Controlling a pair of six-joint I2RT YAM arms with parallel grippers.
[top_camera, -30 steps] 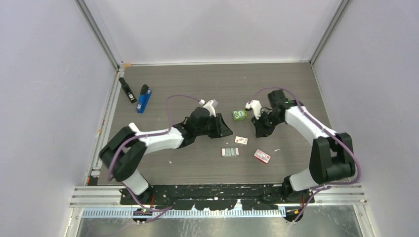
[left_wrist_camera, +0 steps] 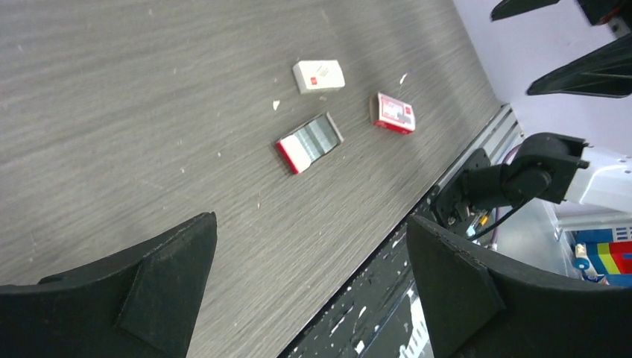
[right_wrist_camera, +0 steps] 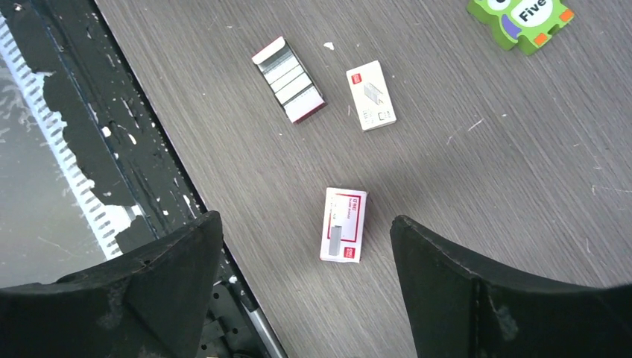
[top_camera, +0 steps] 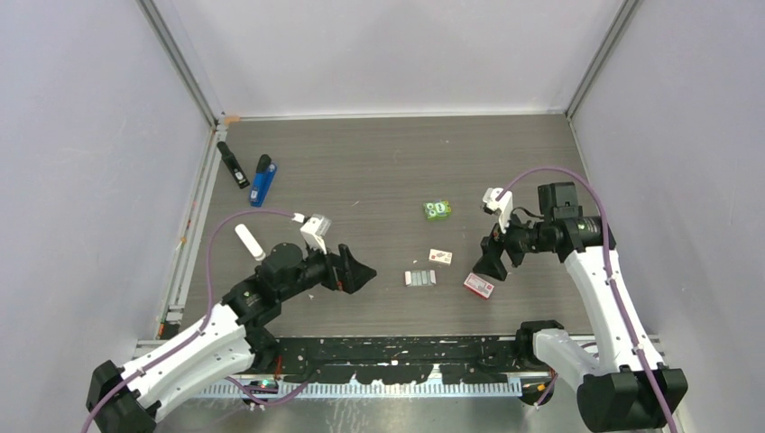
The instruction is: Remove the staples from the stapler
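Observation:
My left gripper [top_camera: 356, 269] hangs open over the left middle of the table, nothing between its fingers. My right gripper [top_camera: 493, 263] stands parted and empty above a red-and-white box [right_wrist_camera: 343, 224] at the right front. Left of that lie a strip of staples [top_camera: 420, 278] with white-and-red ends and a small white box [top_camera: 440, 257]. A blue stapler [top_camera: 262, 185] lies at the back left beside a black stapler-like tool [top_camera: 233, 165].
A green toy block [top_camera: 437, 209] sits behind the small boxes. A white stick-like object [top_camera: 250, 241] lies left of my left arm. The back middle of the table [top_camera: 379, 153] is clear.
Both arms have pulled apart toward their own sides and toward the front. The right gripper has come over the red-and-white box. The objects on the table have not moved.

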